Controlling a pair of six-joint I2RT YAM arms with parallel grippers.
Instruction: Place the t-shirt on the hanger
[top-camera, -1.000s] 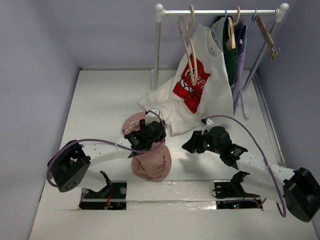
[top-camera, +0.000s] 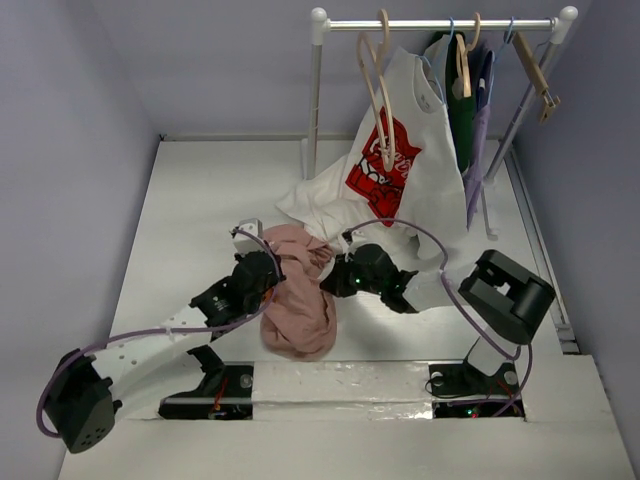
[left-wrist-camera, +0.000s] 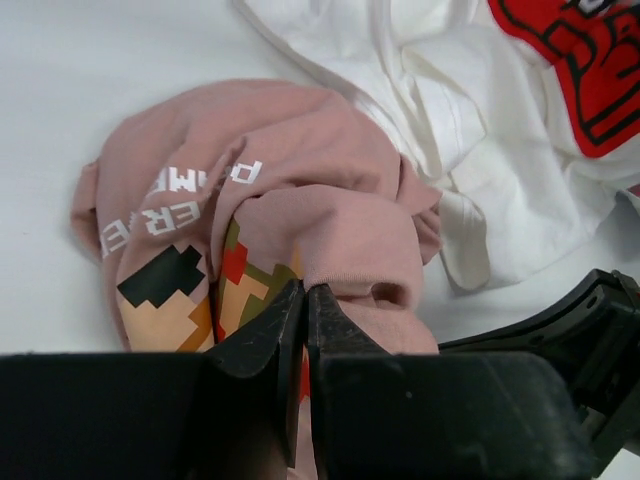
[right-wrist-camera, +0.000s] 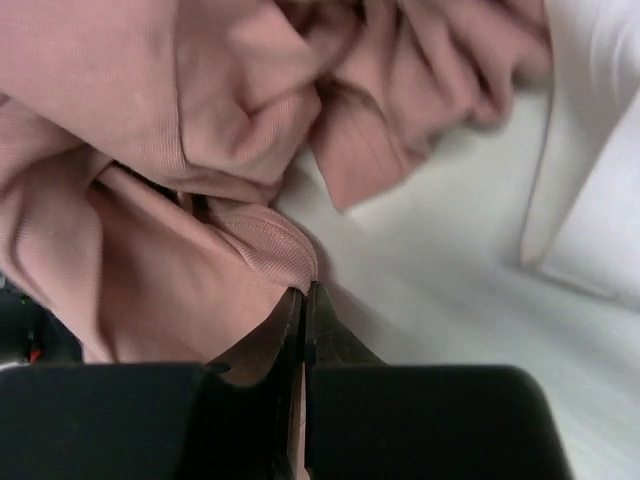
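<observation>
The pink t-shirt (top-camera: 298, 318) lies crumpled on the white table, printed side partly showing in the left wrist view (left-wrist-camera: 170, 150). My left gripper is shut over the shirt, its tips at a pink fold; whether fabric is between them is hard to tell. My right gripper is shut with its tips at a ribbed pink edge (right-wrist-camera: 260, 240), apparently pinching it. The two grippers face each other across the shirt. Empty wooden hangers (top-camera: 363, 70) hang on the rail (top-camera: 420, 25).
A white shirt with red print (top-camera: 420, 130) hangs on the rack and drapes onto the table behind the pink shirt. Green and purple garments hang to its right. Bare table (top-camera: 185, 210) lies at the back left; grey walls enclose both sides.
My right gripper has moved left onto the pink shirt and shut, from open. My left gripper has moved left and toward the front, and the shirt has shifted slightly with it.
</observation>
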